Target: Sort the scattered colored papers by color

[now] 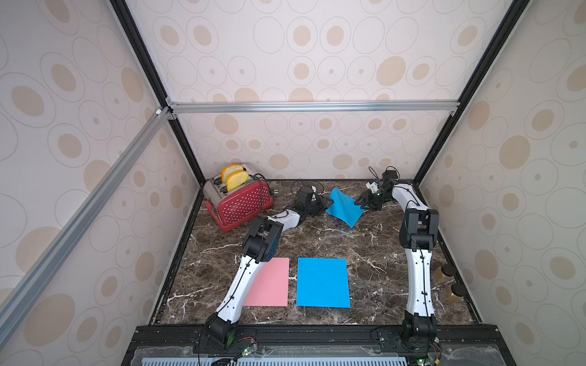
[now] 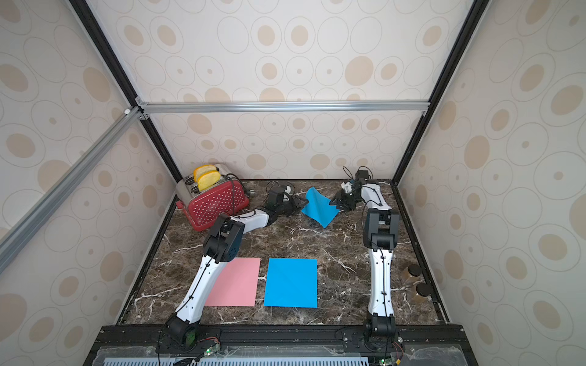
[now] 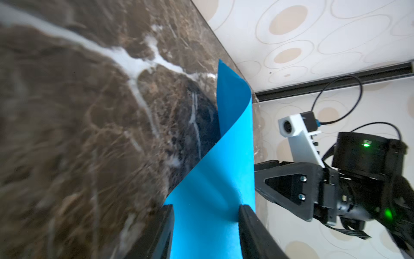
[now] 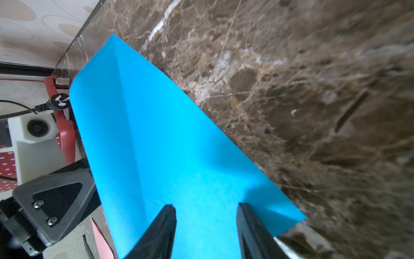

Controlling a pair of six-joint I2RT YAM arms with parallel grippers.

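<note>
At the back of the table, a blue paper (image 1: 345, 208) lies between the two arms, bent up into a curved fold. My left gripper stands open at its left corner, with blue paper showing between the fingers; firm contact cannot be told. Opposite, my right gripper is open too, its fingers over the paper's right corner, where a shadow falls on the lifted sheet. Near the front lie a flat blue sheet (image 1: 323, 282) and, left of it, a flat pink sheet (image 1: 268, 286), partly covered by the left arm in the top left view.
A red toaster (image 2: 218, 205) with yellow slices stands at the back left, close to the left arm. Two dark-lidded jars (image 2: 420, 292) sit by the right edge. Open marble (image 1: 372, 262) lies between the folded paper and the front sheets.
</note>
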